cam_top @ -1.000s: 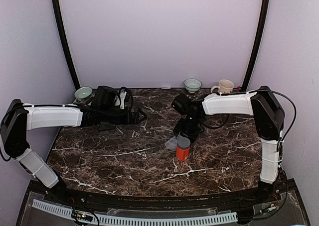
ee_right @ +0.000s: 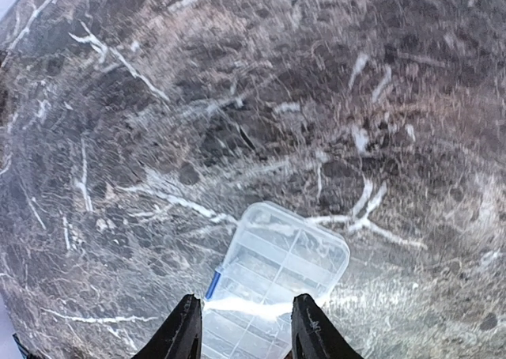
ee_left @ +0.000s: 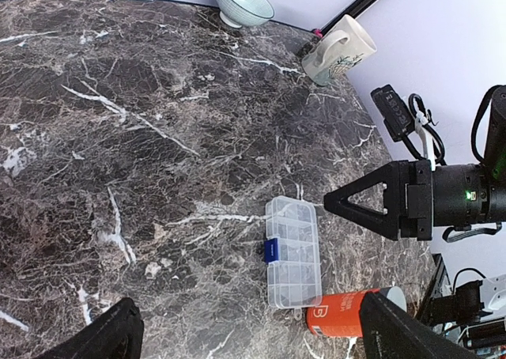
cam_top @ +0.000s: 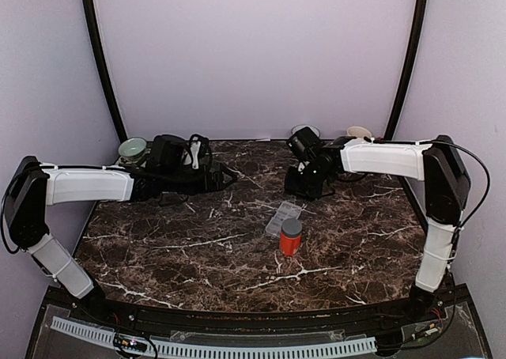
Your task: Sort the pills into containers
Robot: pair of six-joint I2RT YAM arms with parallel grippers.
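Observation:
The clear compartment box (cam_top: 285,217) with a blue latch lies on the table, beside the orange bottle (cam_top: 290,243), which has a grey cap. In the left wrist view the box (ee_left: 293,256) shows no pills that I can make out. My left gripper is open above the table's left part, nothing between its fingers. At the box's far end is my right gripper (cam_top: 299,193); in its own wrist view the fingers (ee_right: 186,327) stand part way apart over the box (ee_right: 292,252). A bright streak shows between them; whether it is something held or only glare is unclear.
Behind the arms stand a pale bowl (cam_top: 133,148) at back left, a second bowl (ee_left: 245,3) at the back, and a white mug (ee_left: 340,51) at back right. The table's front and left areas are clear.
My right gripper has drawn back from over the box toward the back of the table, uncovering more of the box and hiding most of the back bowl. The left arm has barely moved.

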